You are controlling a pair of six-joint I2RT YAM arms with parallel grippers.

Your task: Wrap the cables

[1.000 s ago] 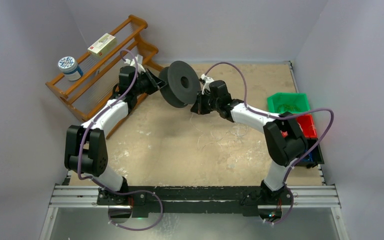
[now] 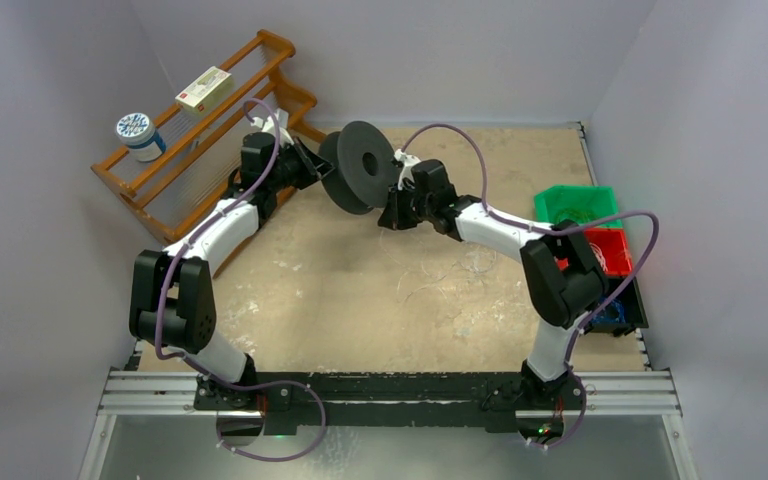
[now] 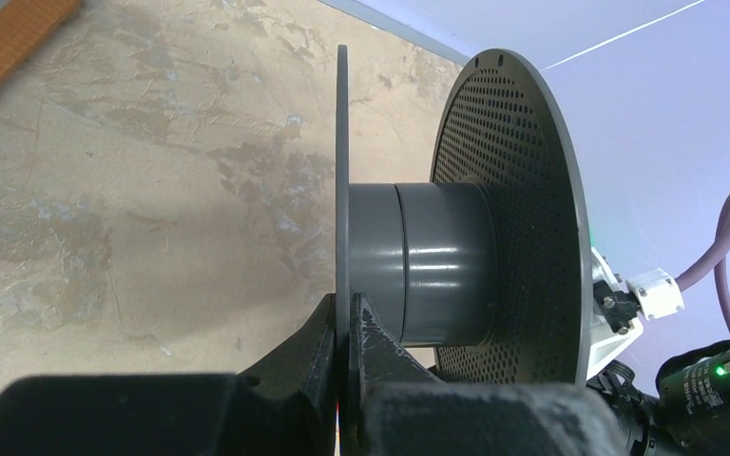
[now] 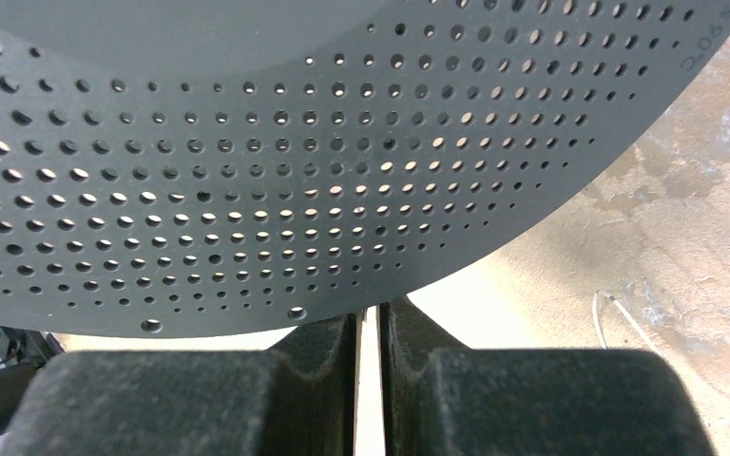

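Observation:
A grey spool (image 2: 368, 160) is held up off the floor between my two arms. Its near flange (image 3: 342, 142) shows edge-on in the left wrist view, with my left gripper shut on it. The bare-looking drum (image 3: 447, 266) joins it to the perforated far flange (image 4: 323, 171). At that flange's lower edge, my right gripper is slightly open, a narrow gap showing between its fingers; whether its tips touch the rim cannot be told. A thin pale cable (image 4: 630, 323) lies in loose loops on the floor, faint in the top view.
To the left stands a wooden rack (image 2: 185, 150) bearing a white tub (image 2: 140, 137) and a small box (image 2: 204, 90). Green (image 2: 575, 203), red (image 2: 612, 250) and black bins line the right side. Open floor (image 2: 330, 290) lies in front of the spool.
My right gripper has shifted slightly left, closer in under the spool's right flange. The spool and my left arm look almost unmoved.

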